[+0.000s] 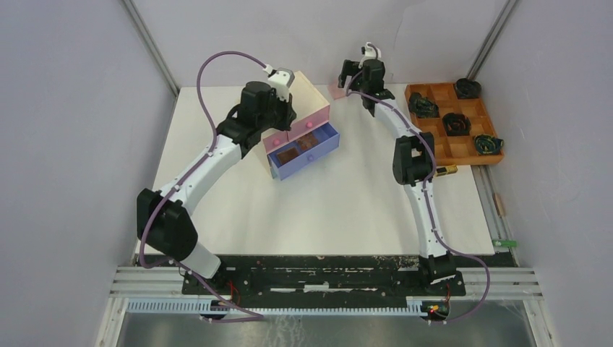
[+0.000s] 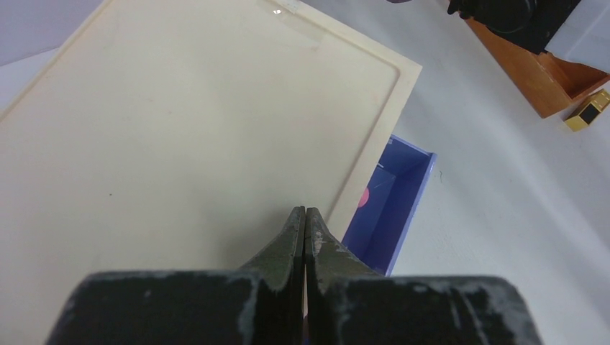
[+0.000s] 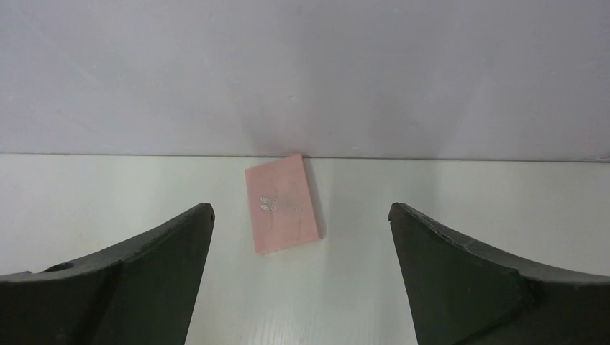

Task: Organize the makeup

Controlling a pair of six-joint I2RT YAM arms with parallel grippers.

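Note:
A cream-topped box (image 1: 307, 92) with pink drawers stands mid-table, its blue drawer (image 1: 303, 155) pulled out and holding brown items. My left gripper (image 1: 288, 116) is over the box's top, shut, as the left wrist view (image 2: 303, 223) also shows; anything between its fingers cannot be seen. My right gripper (image 1: 350, 72) stands open at the back edge, above a pink square item (image 3: 283, 205) lying against the back wall, framed between its fingers from above.
A wooden compartment tray (image 1: 455, 152) with dark items is at the back right. A gold item (image 2: 586, 111) lies beside it. The front middle of the table is clear.

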